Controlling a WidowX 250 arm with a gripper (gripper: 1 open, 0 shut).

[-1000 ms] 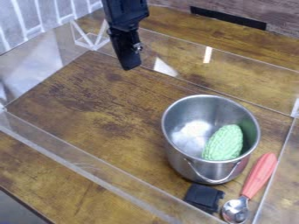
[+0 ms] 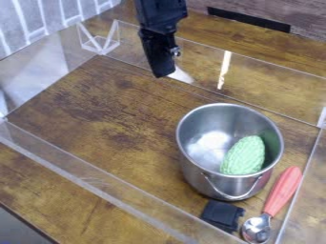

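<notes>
My black gripper (image 2: pixel 162 59) hangs over the back middle of the wooden surface, above and to the left of a steel pot (image 2: pixel 204 143); it looks shut, with nothing visible between its fingers. The pot stands at the right, with a pale green textured oblong object (image 2: pixel 245 154) lying inside it.
A scoop with a red handle (image 2: pixel 283 191) lies right of the pot, and a small black object (image 2: pixel 222 214) sits in front of it. Clear panels (image 2: pixel 90 191) border the work area. The left and middle of the wooden surface (image 2: pixel 102 124) are clear.
My gripper has moved to the right, toward the pot's side of the area. The pot, green object and scoop look unmoved.
</notes>
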